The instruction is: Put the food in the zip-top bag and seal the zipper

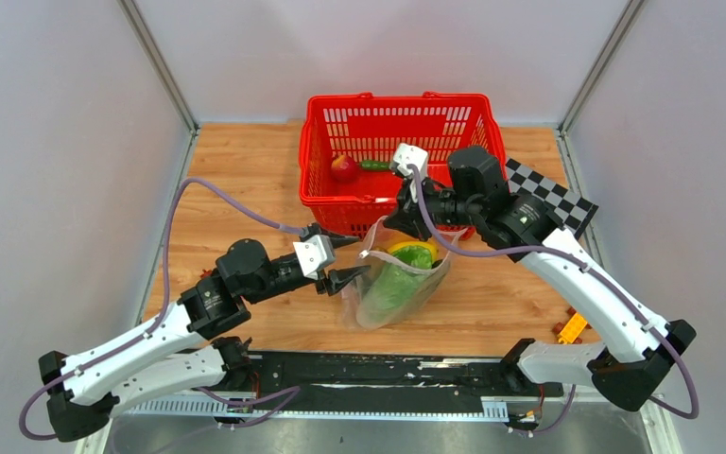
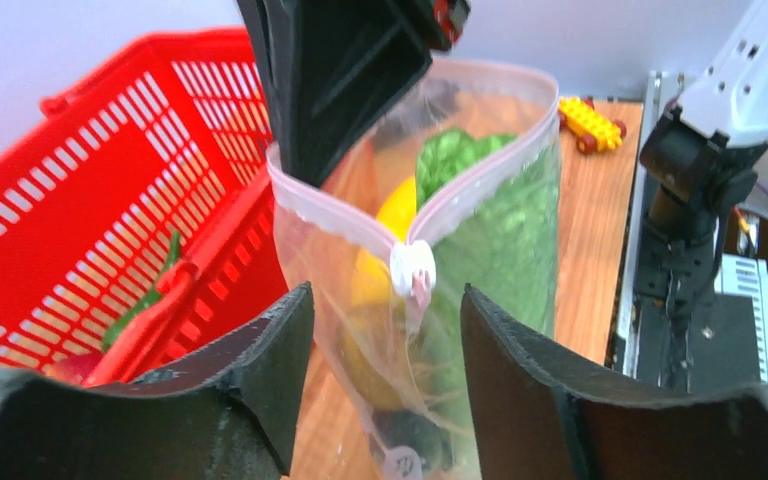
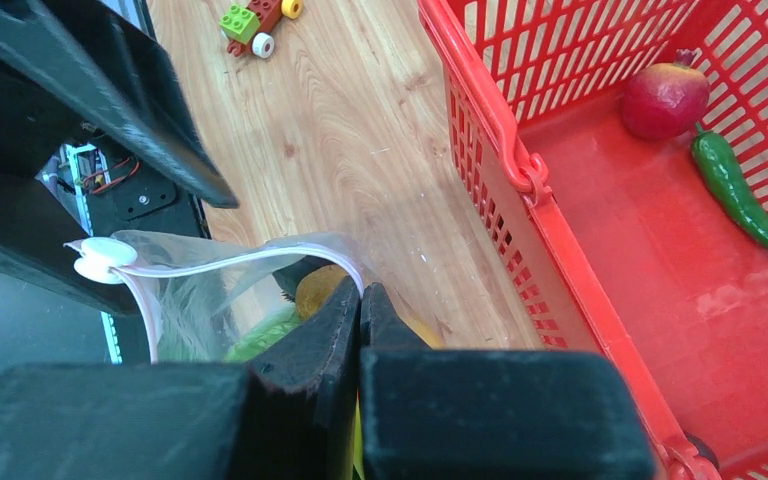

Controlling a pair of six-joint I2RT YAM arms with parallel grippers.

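Note:
The clear zip top bag (image 1: 399, 298) stands open, holding leafy greens (image 1: 392, 288) and a yellow item (image 1: 416, 252). A brown round item (image 3: 318, 289) also shows inside it in the right wrist view. My right gripper is shut on the bag's rim and holds it up. At the opposite end of the zipper is the white slider (image 2: 413, 268). My left gripper (image 1: 362, 255) is open, one finger on either side of that slider end in the left wrist view. Whether either finger touches the slider, I cannot tell.
A red basket (image 1: 402, 210) stands behind the bag with a pomegranate (image 3: 666, 98) and a green pepper (image 3: 735, 190) in it. A checkered board (image 1: 553, 199) lies to the right, and a yellow toy (image 1: 572, 329) at front right. Table left of the basket has a red and green toy brick vehicle on it.

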